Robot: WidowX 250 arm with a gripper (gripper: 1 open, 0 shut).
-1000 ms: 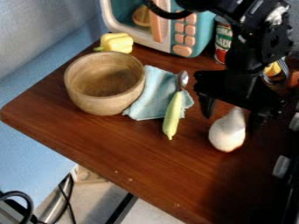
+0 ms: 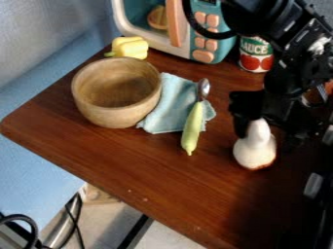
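Note:
My black gripper (image 2: 268, 119) is low at the right of the table, its fingers around the upper part of a white pear-shaped object (image 2: 254, 149) standing on the wood. Whether the fingers are closed on it or just beside it is hard to tell. A wooden bowl (image 2: 116, 102) sits at the left, with a teal cloth (image 2: 166, 112) beside it and a spoon with a pale green handle (image 2: 194, 126) lying across the cloth's right part.
A toy microwave (image 2: 215, 40) stands at the back, with a yellow object (image 2: 129, 47) left of it and a can (image 2: 256, 54) to its right. The front of the table (image 2: 143, 170) is clear.
The gripper has come down and slightly right onto the white object, whose top is now between or behind the fingers. The other objects have stayed in place.

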